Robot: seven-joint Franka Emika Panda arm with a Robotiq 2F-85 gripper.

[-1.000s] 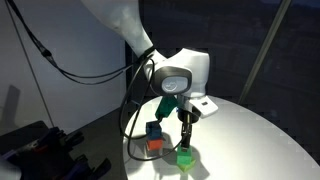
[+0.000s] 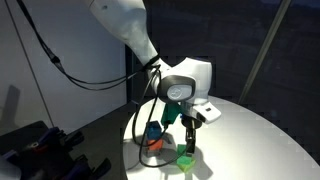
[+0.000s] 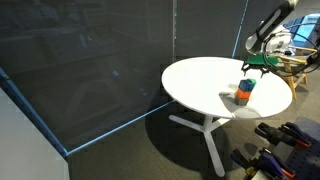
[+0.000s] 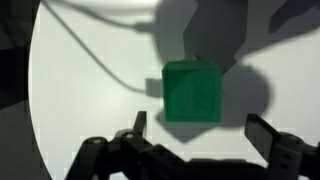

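Observation:
A green block [image 4: 192,92] lies ahead of my gripper in the wrist view, roughly centred between the fingers. The fingers stand wide apart with nothing between them. In exterior view 1 the green [image 2: 184,162] shows as a darker upper part and a lighter lower part; whether this is one block or two stacked, I cannot tell. To its left a blue block [image 2: 153,130] rests on an orange-red block [image 2: 155,145]. My arm reaches over the table, and its cable partly crosses the blue and orange-red pair.
The round white table [image 3: 190,85] is largely bare, with wide free room on its far side from the arm. Its curved edge shows at the left of the wrist view. Strong shadows of the arm fall round the green block.
My arm has shifted slightly downward and to the right in exterior view 1. The blue and orange-red blocks stay in place, and the green stays on the table.

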